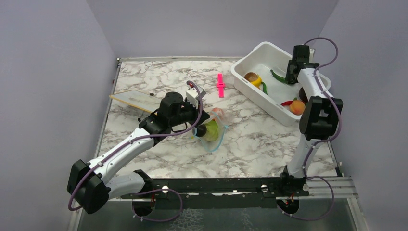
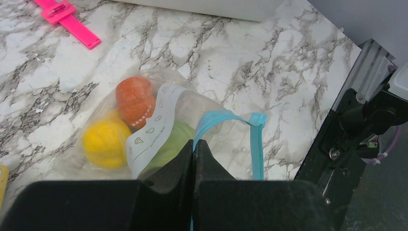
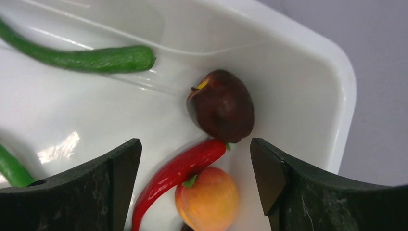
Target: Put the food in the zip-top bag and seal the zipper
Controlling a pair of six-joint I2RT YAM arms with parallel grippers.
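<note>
The clear zip top bag [image 1: 220, 136] lies mid-table, its blue zip strip [image 2: 257, 149] curving open at the mouth. Inside are an orange-red food item [image 2: 134, 98], a yellow one [image 2: 106, 143], a green one [image 1: 211, 131] and a dark one [image 1: 201, 130]. My left gripper is shut on the bag's blue edge, which runs between its fingertips. Over the white bin [image 1: 262, 98], my right gripper stands open, with nothing held. A dark red fruit [image 3: 221, 107] lies ahead of its fingers, touching a red chili [image 3: 175, 173]; a peach [image 3: 208, 199] is beside the chili.
Green chilies [image 3: 96, 60] and a yellow-and-brown item [image 1: 254, 78] also lie in the bin, whose walls rise around the right gripper. A pink strip-shaped tool [image 1: 220, 85] rests on the table left of the bin. The front right of the marble table is clear.
</note>
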